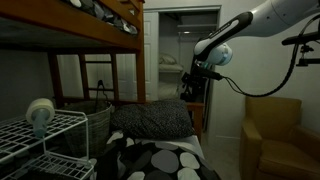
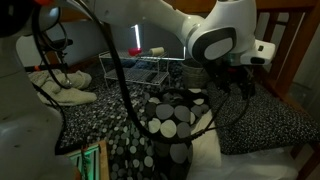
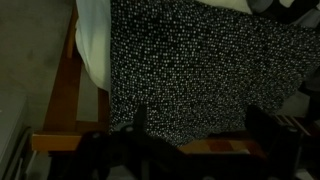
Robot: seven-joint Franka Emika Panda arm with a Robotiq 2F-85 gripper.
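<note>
My gripper stands open in the wrist view, its dark fingers spread wide at the lower edge with nothing gripped between them. Below it spreads a dark speckled pillow (image 3: 200,65), which fills most of that view. In exterior view 1 the pillow (image 1: 155,120) lies at the head of the bed, and the gripper (image 1: 192,88) hangs above its right end, apart from it. A black blanket with grey and white dots (image 1: 160,160) covers the bed in front of the pillow. In exterior view 2 the arm partly hides the pillow (image 2: 275,125).
A white wire rack (image 1: 60,130) holding a tape roll (image 1: 40,112) stands at the left. The wooden bunk frame (image 1: 70,35) overhangs that side. A brown armchair (image 1: 280,140) sits at the right. Wooden bed rails (image 3: 65,95) edge the mattress.
</note>
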